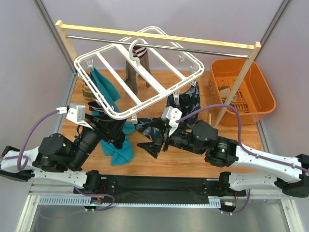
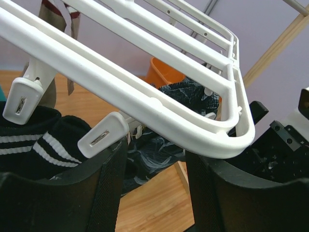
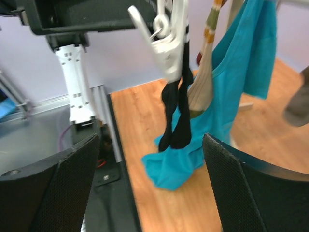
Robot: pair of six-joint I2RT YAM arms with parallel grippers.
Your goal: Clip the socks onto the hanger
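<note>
The white hanger (image 1: 150, 79) hangs from a rod, with several clips along its frame. From it hang a teal cloth (image 1: 107, 88), brown socks with striped cuffs (image 1: 130, 77) and a dark patterned cloth (image 1: 187, 102). Black socks with white stripes (image 2: 53, 145) hang at the near left, beside a white clip (image 2: 104, 134). At the hanger's front-left corner, my left gripper is open, its fingers just below and either side of the rim. My right gripper stands open below the front rim, nothing between its fingers; the black socks (image 3: 181, 128) dangle beyond them.
An orange basket (image 1: 265, 99) with a few items inside stands at the back right. The wooden frame (image 1: 193, 39) spans above the hanger, its right leg (image 1: 236, 84) beside the basket. Bare wooden floor (image 1: 159, 166) lies in front.
</note>
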